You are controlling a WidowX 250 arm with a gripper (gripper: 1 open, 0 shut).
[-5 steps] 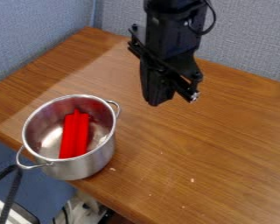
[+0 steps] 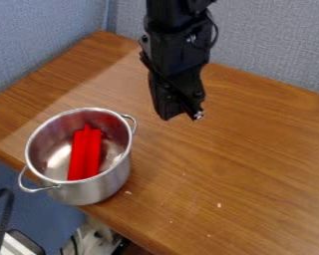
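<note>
A steel pot (image 2: 116,174) with two side handles sits at the lower left of the wooden table, with a red object (image 2: 85,151) lying inside it. My black gripper (image 2: 175,105) hangs from the top centre above the table, up and to the right of the pot. Its fingertips are dark and small in view; they look close together, with nothing visible between them.
The wooden table (image 2: 242,179) is clear to the right of and behind the pot. Grey-blue padded walls (image 2: 29,45) border the back and left. Cables lie off the table's near-left edge.
My gripper has shifted slightly to the left and turned a little. The pot and red object have not moved.
</note>
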